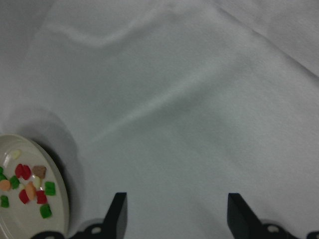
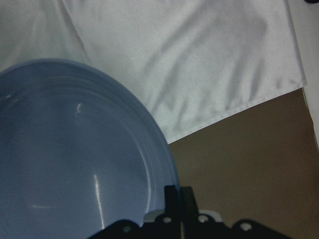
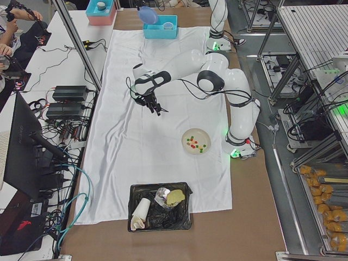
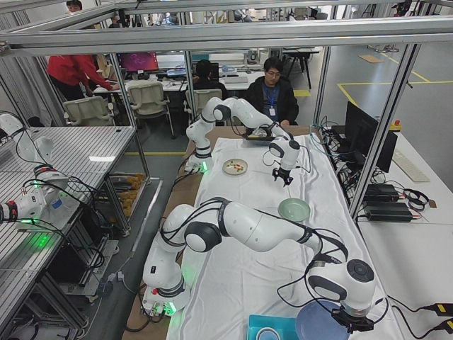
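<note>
My left gripper stands open above the white cloth in the left wrist view, with nothing between its fingers. A cream plate (image 3: 196, 135) with small red, green and orange pieces lies beside it. A green plate (image 4: 294, 210) lies farther along the cloth. My right gripper is shut on the rim of a blue plate (image 2: 79, 144), held near the far end by the blue bin (image 4: 272, 327).
A black lined tray (image 3: 159, 217) with wrappers stands at the opposite end of the cloth. A monitor (image 3: 24, 147) and cables line one side. Much of the middle cloth is clear.
</note>
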